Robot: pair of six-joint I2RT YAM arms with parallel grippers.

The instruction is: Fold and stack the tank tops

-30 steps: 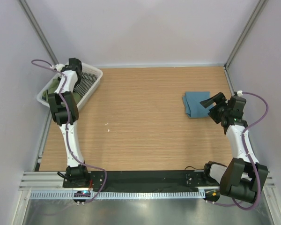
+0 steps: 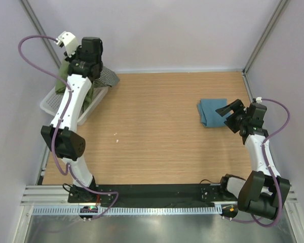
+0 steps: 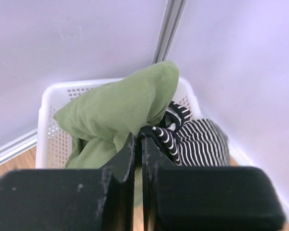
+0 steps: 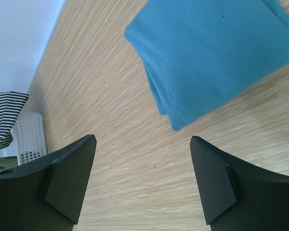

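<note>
High over the white basket [image 2: 49,105], my left gripper is shut with bunched cloth at its fingertips. A black-and-white striped tank top [image 3: 202,143] and a green tank top [image 3: 115,106] both gather there and hang raised above the basket; their lower ends are hidden. Folded into a rough rectangle, a blue tank top [image 2: 211,112] lies on the right of the table. My right gripper stands open just beside and above it, with bare wood between its fingers in the right wrist view.
Most of the wooden table [image 2: 157,131] is clear from the basket to the blue top. Pale walls close in the left, back and right sides. The basket stands in the back left corner.
My left gripper has risen from inside the basket toward the camera, bringing up the green and striped cloth. The right arm and blue top have stayed put.
</note>
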